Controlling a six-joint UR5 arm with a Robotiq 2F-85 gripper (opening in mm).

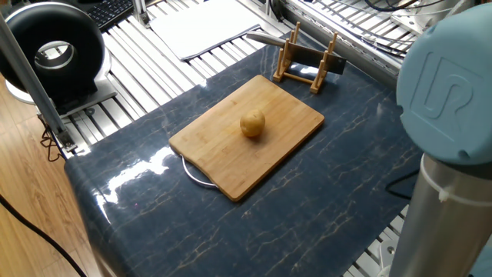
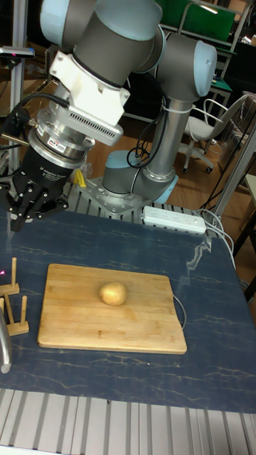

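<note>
A round yellow-brown potato [image 1: 252,123] rests on the wooden cutting board [image 1: 215,138], near its middle. The same potato [image 2: 113,293] and board [image 2: 76,326] show in exterior view 3. My gripper [image 2: 18,220] hangs at the left of that view, above the table's far left part and well away from the potato. Its black fingers point downward; from this angle I cannot tell whether they are apart. A knife [image 1: 307,56] lies across a wooden rack [image 1: 314,85] behind the board. In exterior view 1 the gripper is out of sight.
Around the board the dark marbled tabletop [image 1: 323,192] is mostly clear. A white power strip [image 2: 174,219] lies by the arm's base. Exterior view 1 also has a white sheet [image 1: 204,29] and a black ring-shaped object [image 1: 84,58] on the slatted frame.
</note>
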